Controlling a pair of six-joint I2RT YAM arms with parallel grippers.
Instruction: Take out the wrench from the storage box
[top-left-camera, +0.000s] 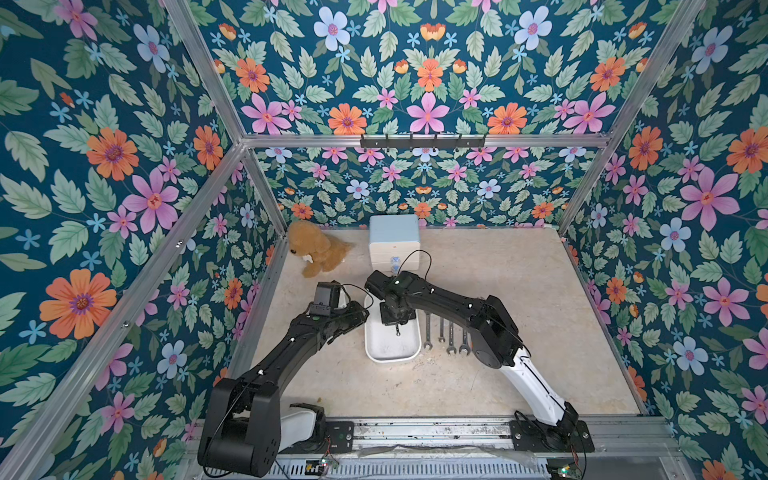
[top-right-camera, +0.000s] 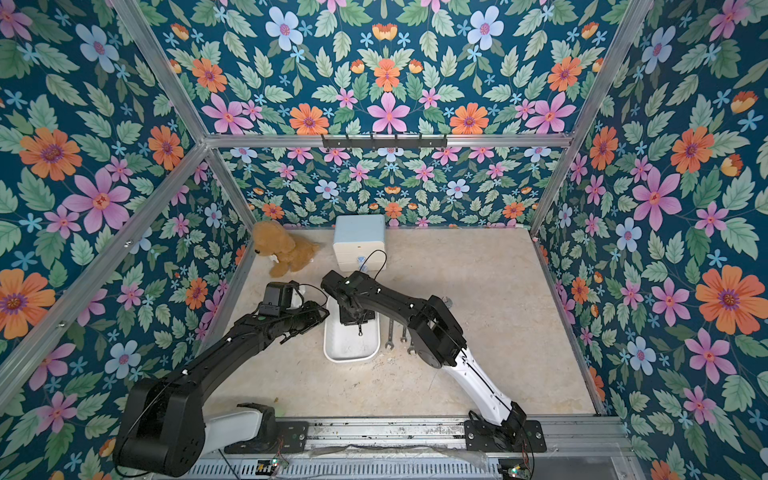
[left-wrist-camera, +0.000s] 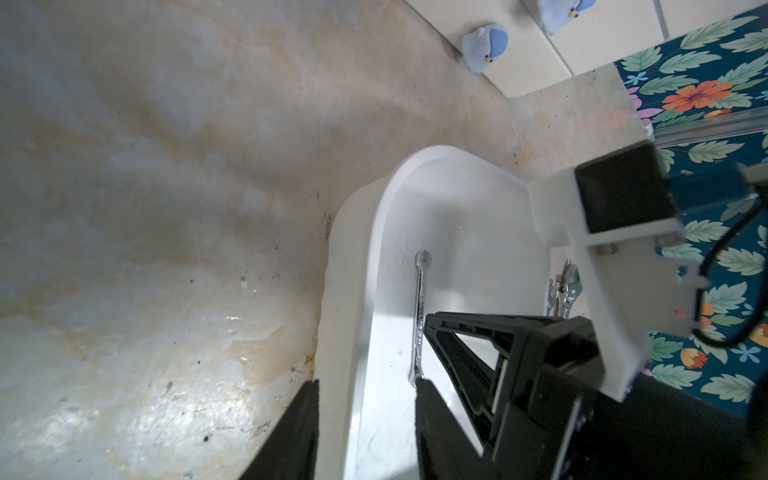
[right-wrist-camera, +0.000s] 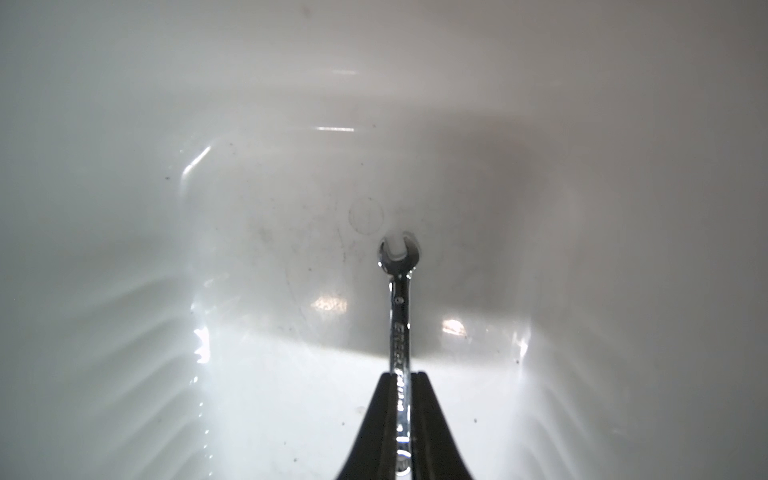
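A small silver wrench (right-wrist-camera: 399, 312) lies lengthwise inside the white storage box (top-left-camera: 392, 356). In the right wrist view, my right gripper is shut above its shaft, which shows between the narrow fingertips. The left wrist view shows the same wrench (left-wrist-camera: 418, 320) along the box's inside, at the right gripper's tip; whether it is clear of the floor I cannot tell. My left gripper is shut on the box's wall, with the white rim (left-wrist-camera: 372, 272) running between its fingers. From above, the right arm covers much of the box.
Several larger wrenches (top-left-camera: 452, 340) lie in a row right of the box. Behind it stands a blue-topped cabinet (top-left-camera: 393, 232) with drawer knobs. A brown plush dog (top-left-camera: 317, 248) sits at the back left. The table's far right side is clear.
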